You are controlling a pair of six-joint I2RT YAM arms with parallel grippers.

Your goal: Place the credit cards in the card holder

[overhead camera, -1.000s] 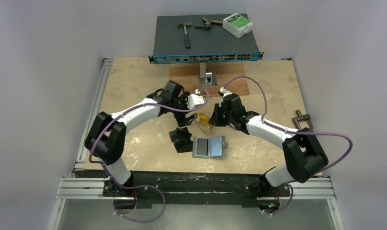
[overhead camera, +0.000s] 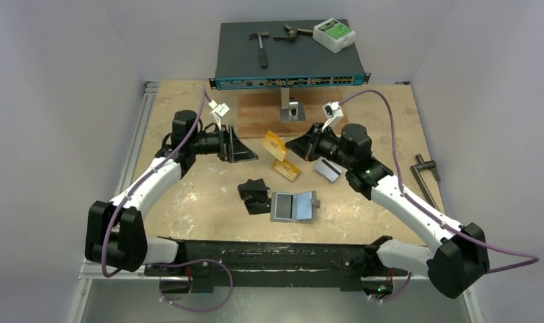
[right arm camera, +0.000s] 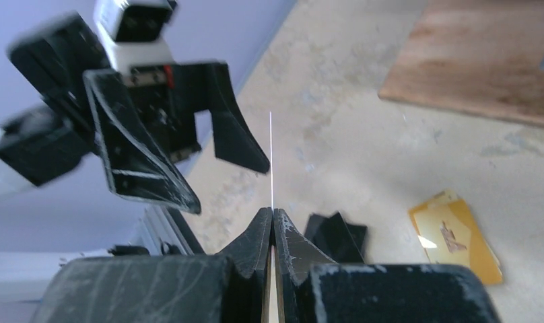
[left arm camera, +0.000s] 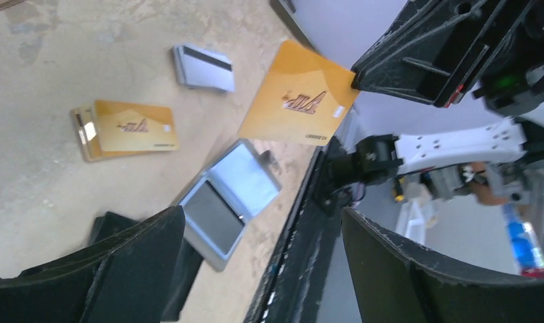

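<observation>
A yellow card is raised in my right gripper (overhead camera: 289, 147), held edge-on by the shut fingertips, a thin vertical line in the right wrist view. My left gripper (overhead camera: 246, 151) stands open to its left, nothing between the fingers. Yellow cards (overhead camera: 285, 170) lie on the table below, a white card (overhead camera: 328, 169) to their right, and black cards (overhead camera: 254, 195) lower left. The card holder (overhead camera: 283, 206), with a light blue inner panel, lies open nearer the front edge.
A wooden board (overhead camera: 256, 114) with a metal stand is at the back, under a dark rack unit (overhead camera: 289, 60) carrying hammers and a white box. A dark tool (overhead camera: 427, 183) lies at the far right. The table's left part is clear.
My left gripper has drawn back left from above the cards. My right gripper has lifted and moved back from the front, carrying the yellow card up off the others.
</observation>
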